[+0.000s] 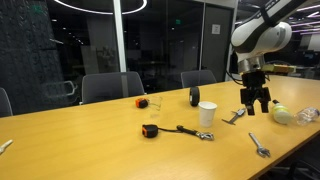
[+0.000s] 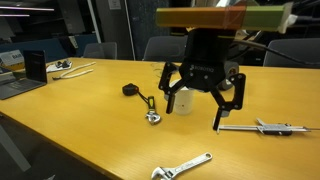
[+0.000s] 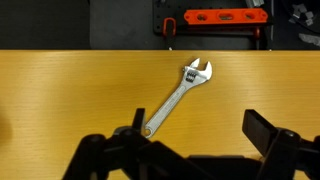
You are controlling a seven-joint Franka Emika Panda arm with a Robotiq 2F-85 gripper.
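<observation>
A silver adjustable wrench point(image 3: 172, 103) lies flat on the yellow-brown table, slanting in the wrist view with its head toward the table edge. Above the table, my gripper point(image 1: 257, 109) hangs with its fingers spread wide. In the wrist view the gripper shows a wide gap between its two dark fingers, and nothing is held there. Exterior view 2 has the gripper point(image 2: 192, 120) open in the air, with the wrench point(image 2: 182, 166) on the table below it, apart from the fingers.
Near the middle stand a white cup point(image 1: 207, 114) and an orange-black tape measure point(image 1: 150, 131), beside a dark-handled wrench point(image 1: 195, 133). A caliper point(image 2: 268, 128), a yellow object point(image 1: 282, 115) and a clear container point(image 1: 307, 116) lie to the right. The table's left half is mostly clear.
</observation>
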